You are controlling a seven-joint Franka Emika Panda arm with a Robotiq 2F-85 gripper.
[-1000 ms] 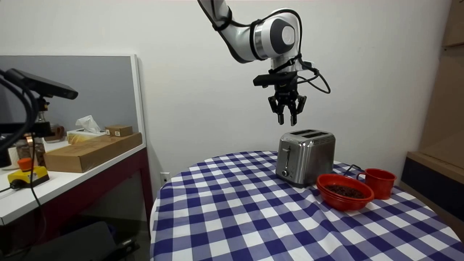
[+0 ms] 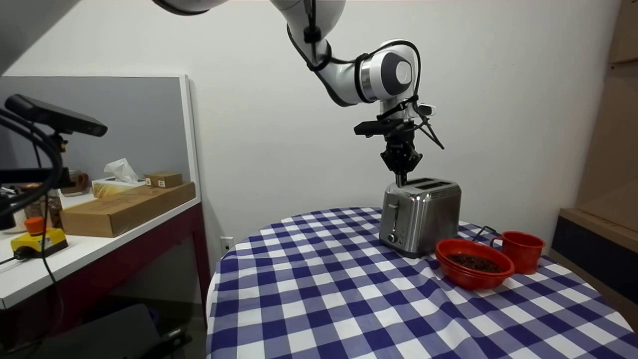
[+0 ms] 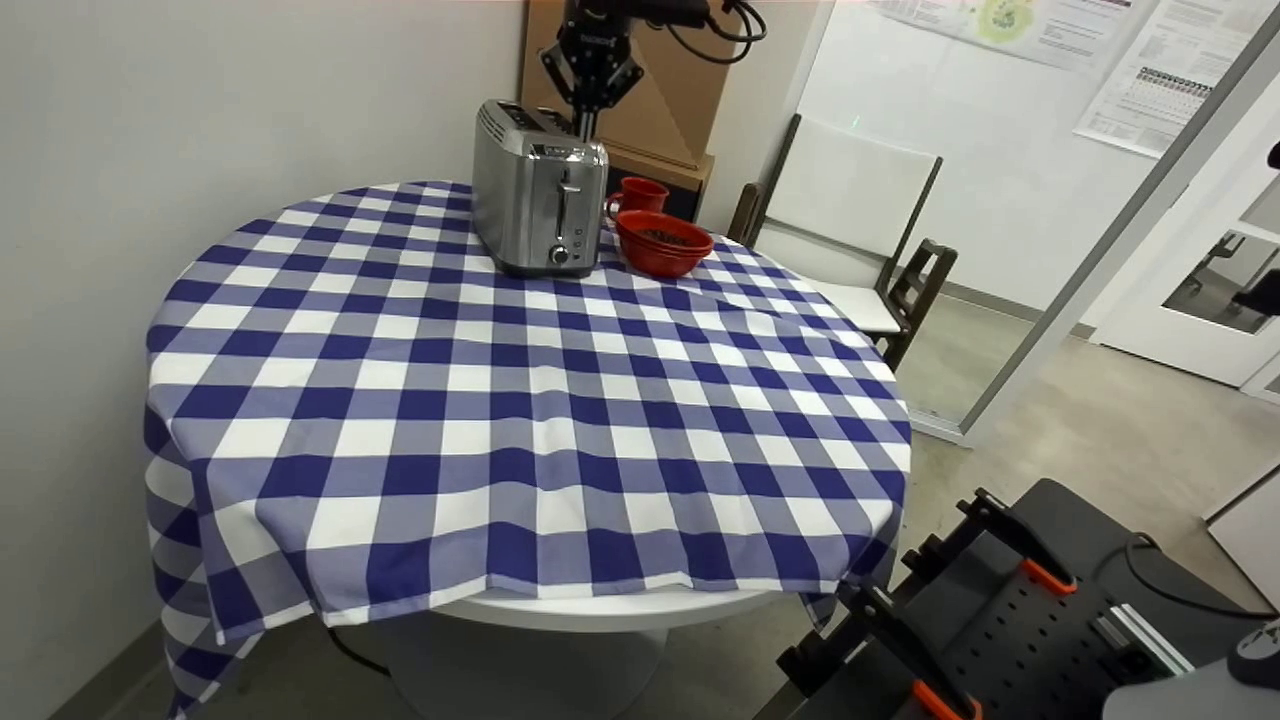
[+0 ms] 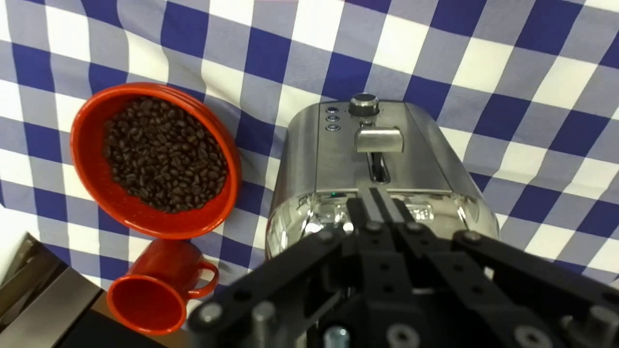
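Observation:
A silver toaster (image 2: 420,221) stands upright on the checked tablecloth, with its two slots on top. My gripper (image 2: 401,178) points straight down at the lever end of the toaster's top. Both fingers (image 4: 368,203) are pressed together with nothing showing between them. In the wrist view the toaster lever (image 4: 378,139) sits at the upper end of its slot, just beyond the fingertips, and the black dial (image 4: 363,105) lies past it. Whether the fingertips touch the toaster's top cannot be told. The slots are hidden behind the gripper in the wrist view.
Beside the toaster are stacked red bowls (image 4: 83,134) holding dark coffee beans (image 4: 165,153), and a red mug (image 4: 172,267). The checked tablecloth (image 3: 528,396) is bare across the table's front and left. A wall stands close behind.
My gripper was open and higher above the toaster a second ago. It has come down to the toaster's top, and its fingers have closed together. The toaster, bowls and mug look unmoved.

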